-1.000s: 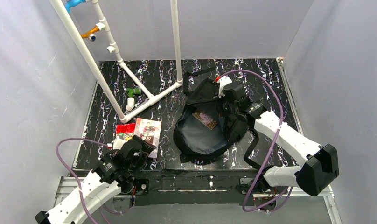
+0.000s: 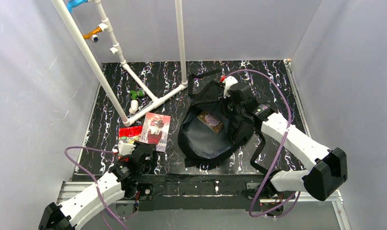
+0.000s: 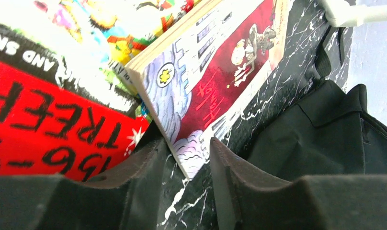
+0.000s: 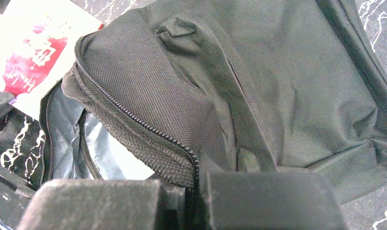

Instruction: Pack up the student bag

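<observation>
The black backpack [image 2: 206, 143] lies open right of centre, a small patterned book [image 2: 210, 121] inside it. My right gripper is shut on the zippered edge of the bag's opening, which it holds up. At the front left a pale book with red artwork [image 3: 220, 91] lies on a red, colourful book [image 3: 62, 139]. My left gripper is at the pale book's near edge, fingers part open, the book's corner just beyond the gap between them.
A white pipe frame [image 2: 158, 101] with coloured valves stands at the back left. Loose straps [image 2: 261, 158] lie around the backpack on the marble-patterned surface.
The pale book has shifted toward the back and right, uncovering a little more of the red one. My left arm has moved slightly the same way. The right arm is nearly still.
</observation>
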